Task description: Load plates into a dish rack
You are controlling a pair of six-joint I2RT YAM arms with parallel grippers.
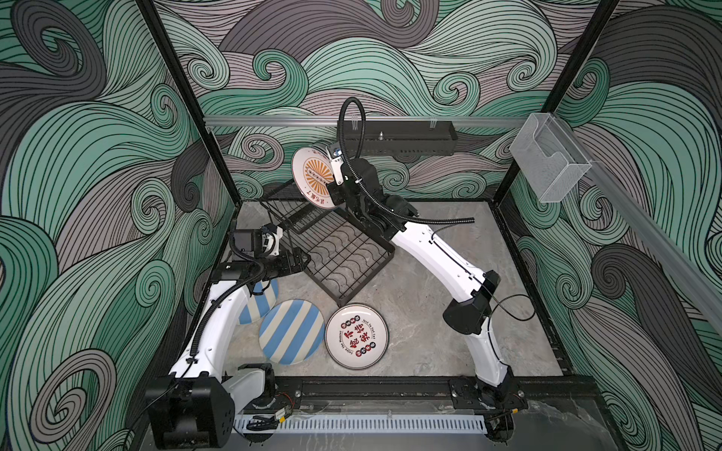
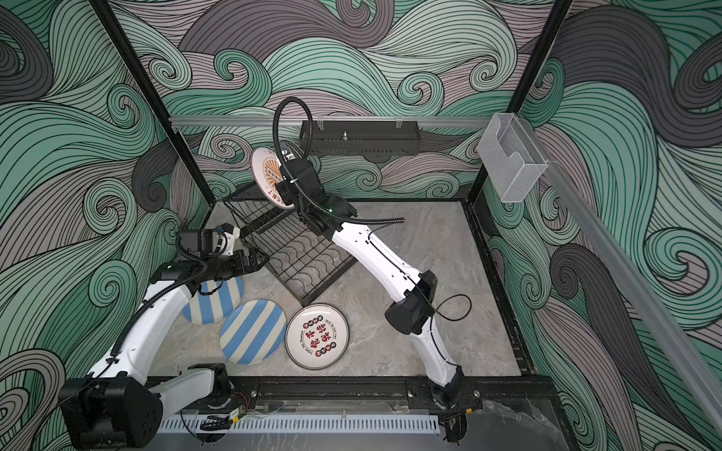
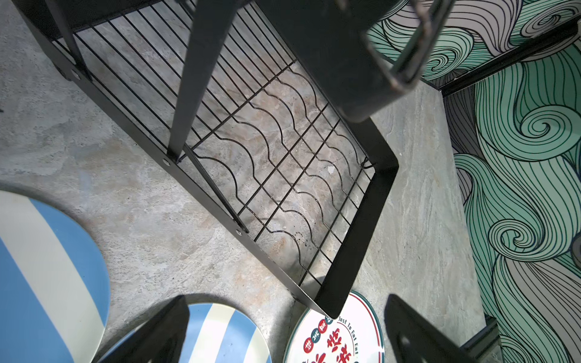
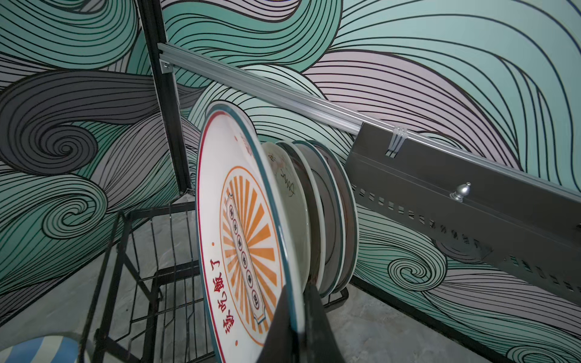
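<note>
The orange sunburst plate (image 4: 242, 242) stands near upright, its rim gripped by my right gripper, shut on it. It is at the rack's far end, just in front of several plates (image 4: 320, 205) standing in a row; whether its lower edge touches the rack is hidden. The black wire dish rack (image 1: 342, 259) has empty slots toward the front. Beside its left side, my left gripper (image 1: 302, 261) is open, fingers (image 3: 163, 329) wide apart with nothing held. A red-lettered plate (image 1: 357, 336) and two blue-striped plates (image 1: 291, 332) lie flat at the front.
A black metal box (image 1: 398, 138) hangs on the back rail, close to the right wrist. A grey mesh holder (image 1: 545, 169) is mounted at the right. Table space right of the rack is clear apart from the right arm above it.
</note>
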